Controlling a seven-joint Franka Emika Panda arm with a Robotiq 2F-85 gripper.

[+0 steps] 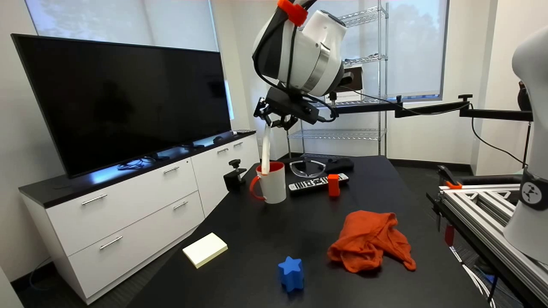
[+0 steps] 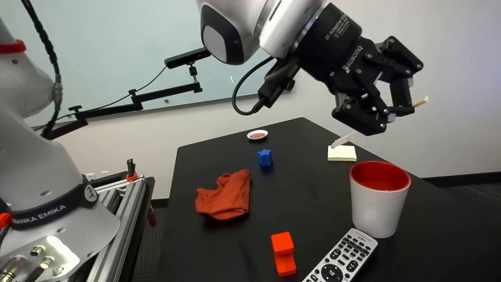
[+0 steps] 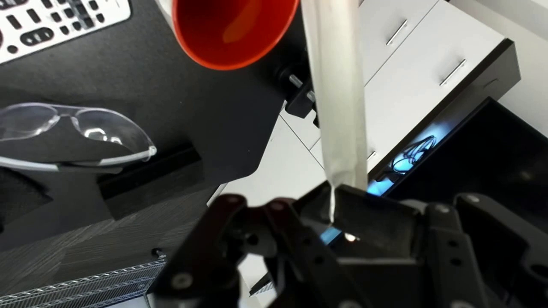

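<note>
My gripper is shut on a long, thin white stick that looks like wrapped chopsticks; its tan end pokes out on the far side. In exterior view 1, the stick slants down from the gripper and overlaps the mug. Exterior view 2 has its lower end outside the mug, in the air. The white mug with red inside and a red handle stands upright below the gripper. From the wrist, the stick passes beside the mug's red opening.
A remote, an orange block and clear glasses are near the mug. Farther off lie an orange cloth, a blue star block, a sticky-note pad and a small dish. A black clamp grips the table edge.
</note>
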